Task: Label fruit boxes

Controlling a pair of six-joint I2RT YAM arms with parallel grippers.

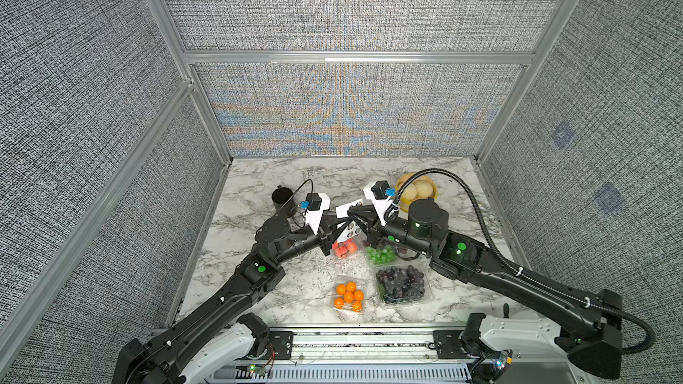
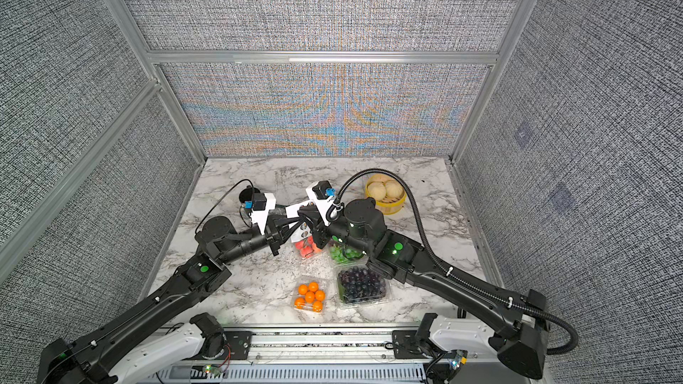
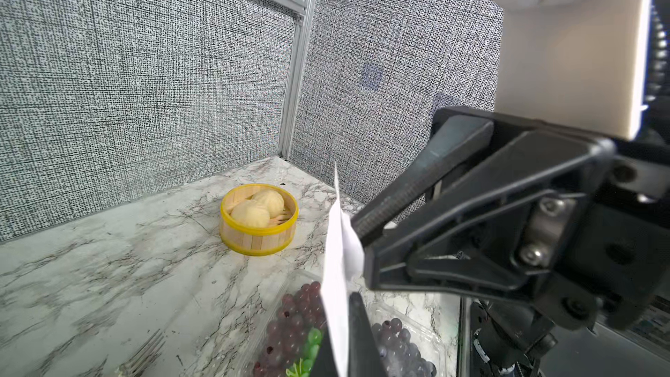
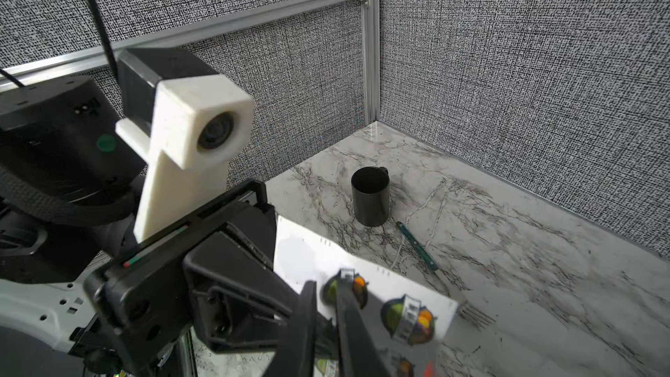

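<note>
A white sheet of round fruit stickers (image 4: 380, 300) stands upright over the table, and my left gripper (image 1: 350, 222) is shut on it. Edge-on in the left wrist view, the sheet (image 3: 335, 272) shows a curled bit on its right side. Right there is my right gripper, partly open, its fingertips at or against the curl; contact is unclear. Below on the table are clear boxes of oranges (image 1: 348, 295), dark grapes (image 1: 400, 284), green grapes (image 1: 381, 254) and pink-red fruit (image 1: 345, 249), the last partly behind the sheet and left gripper.
A yellow-rimmed steamer with buns (image 3: 258, 220) sits at the back right. At the back left are a black mug (image 4: 370, 195) and a green-handled fork (image 4: 417, 245). The two grippers nearly touch. The table's left front is bare.
</note>
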